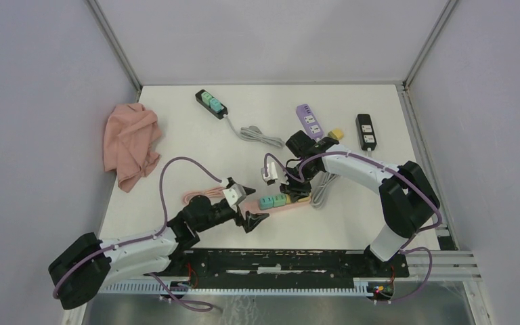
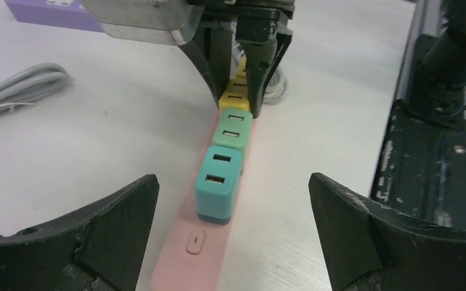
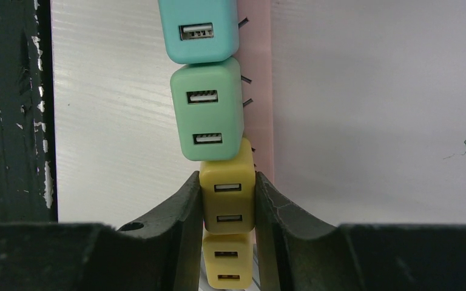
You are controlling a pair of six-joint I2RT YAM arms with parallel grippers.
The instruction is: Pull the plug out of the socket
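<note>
A pink power strip (image 2: 188, 254) lies on the table with teal, green and yellow USB plugs in a row on it. The teal plug (image 2: 217, 182) is nearest my left gripper, which stands open at the strip's left end, touching nothing. Beside it sits the green plug (image 3: 207, 112). My right gripper is shut on a yellow plug (image 3: 227, 182), one finger on each side. Another yellow plug (image 3: 226, 267) shows just past the fingers. In the top view my right hand hides the strip's far end.
At the back stand a black strip (image 1: 200, 95) with two plugs, a purple strip (image 1: 304, 111) and another black strip (image 1: 364, 122). A loose yellow plug (image 1: 336, 134) lies near the purple one. A pink cloth (image 1: 130, 142) is at left; grey cable (image 1: 261, 137) lies mid-table.
</note>
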